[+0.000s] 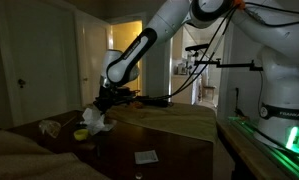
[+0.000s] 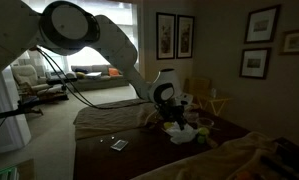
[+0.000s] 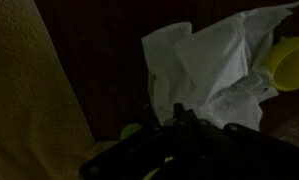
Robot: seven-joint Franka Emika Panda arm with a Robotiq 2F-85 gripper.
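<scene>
A crumpled white cloth (image 3: 204,65) spreads out ahead of my gripper in the wrist view, running up to its fingertips. In exterior view 1 the white cloth (image 1: 95,120) hangs below my gripper (image 1: 103,106), which appears shut on it. Exterior view 2 shows the white cloth (image 2: 182,133) beneath the arm at the far part of the table. Beside the cloth is a yellow cup (image 3: 290,64), also visible in exterior view 1 as a small yellow shape (image 1: 81,134). The exact pinch point is dark and hard to make out.
A tan cloth (image 3: 29,90) covers the table along one side. Near the fingers lies a small green item (image 3: 131,130). A small pale square (image 1: 146,157) rests on the dark tabletop (image 1: 184,155), which is mostly bare around it.
</scene>
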